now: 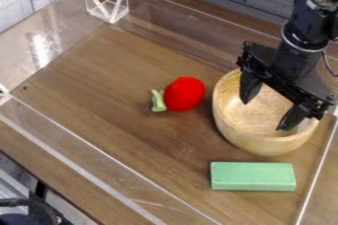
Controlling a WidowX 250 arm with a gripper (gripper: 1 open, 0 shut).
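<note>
A wooden bowl rests on the table at right. My black gripper is open, its fingers reaching down over and into the bowl. A red object with a green top, like a strawberry or pepper, lies just left of the bowl. A green block lies below the bowl, toward the front.
Clear plastic walls edge the wooden table. A small clear holder stands at the back left. The left of the table is otherwise bare.
</note>
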